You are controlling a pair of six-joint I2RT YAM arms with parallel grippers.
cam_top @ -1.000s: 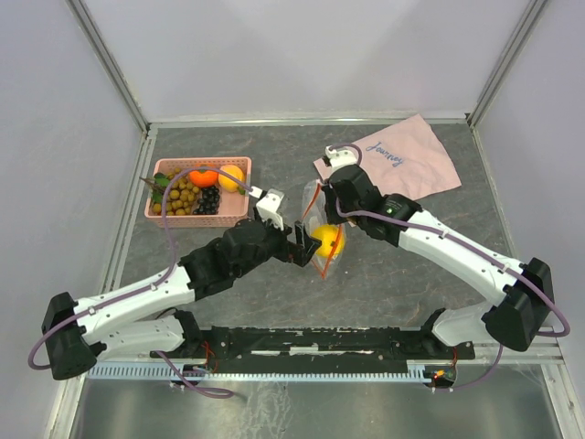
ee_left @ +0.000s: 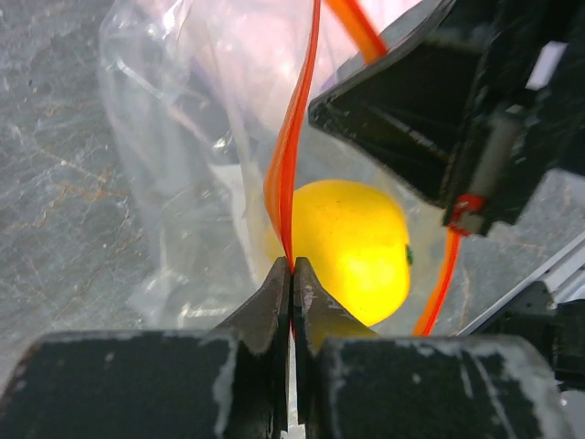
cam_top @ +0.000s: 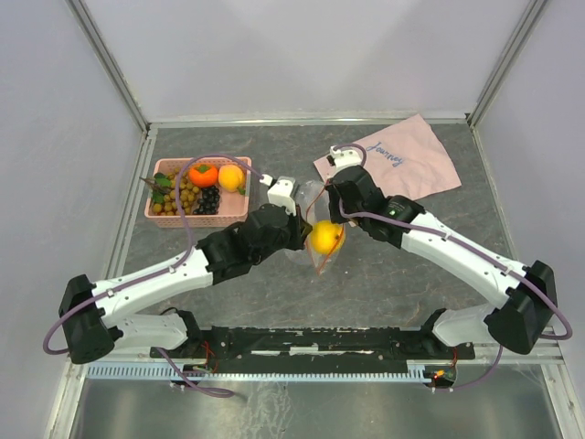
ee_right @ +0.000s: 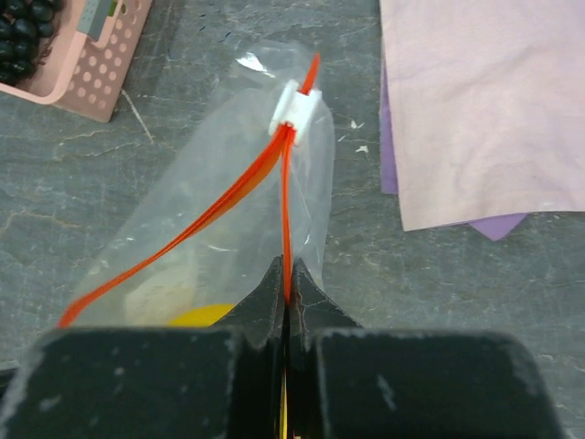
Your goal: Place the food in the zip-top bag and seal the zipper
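Observation:
The clear zip top bag [ee_right: 210, 197] stands between my two arms with its orange-edged mouth spread. A yellow fruit [cam_top: 326, 237] lies inside it; in the left wrist view the yellow fruit [ee_left: 352, 247] fills the space behind the opening. My left gripper is shut on one orange zipper edge [ee_left: 287, 174]. On the opposite edge my right gripper is shut, the orange strip running between its fingertips. A white slider [ee_right: 295, 112] sits on the zipper at the far end of the bag.
A pink basket [cam_top: 244, 203] with an orange persimmon [cam_top: 203, 175], another yellow fruit [cam_top: 231, 177], dark grapes [cam_top: 208, 199] and green-brown grapes [cam_top: 164, 206] stands at back left. A pink cloth bag [cam_top: 407, 160] lies back right. The front table is clear.
My left gripper was open beside the bag a second ago; it has moved up against the near zipper edge and shut on it. The right arm has barely moved.

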